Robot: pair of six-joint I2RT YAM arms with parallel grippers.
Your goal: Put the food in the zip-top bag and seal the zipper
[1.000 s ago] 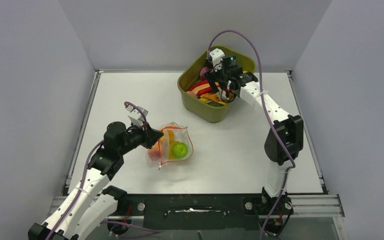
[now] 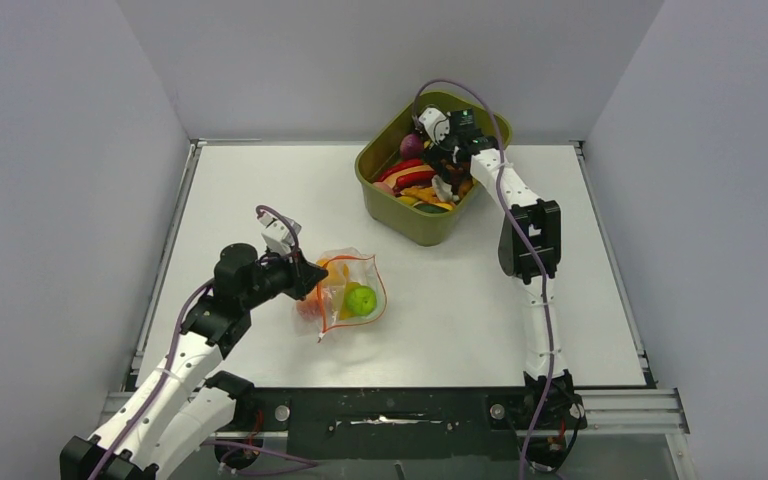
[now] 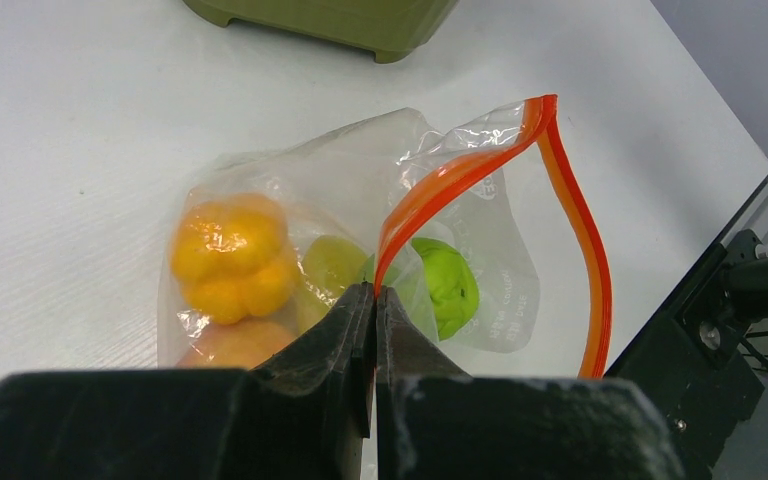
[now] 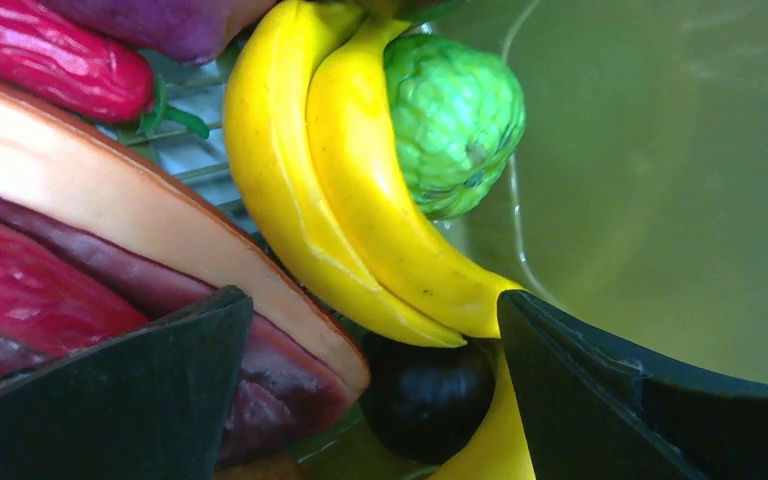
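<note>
The zip top bag lies on the table's near left, holding a yellow pepper, an orange-pink item and a green item. My left gripper is shut on the edge of the bag's orange zipper strip; the mouth stands partly open. My right gripper is open, down inside the green bin, above bananas, a dark round item, red peppers and a meat slab. A green bumpy fruit lies beside the bananas.
The white table is clear between bag and bin and at the right. Grey walls enclose the back and sides. The bin stands at the back right.
My right arm has straightened and shifted left at its elbow, the gripper staying inside the bin. The left arm and bag have hardly moved.
</note>
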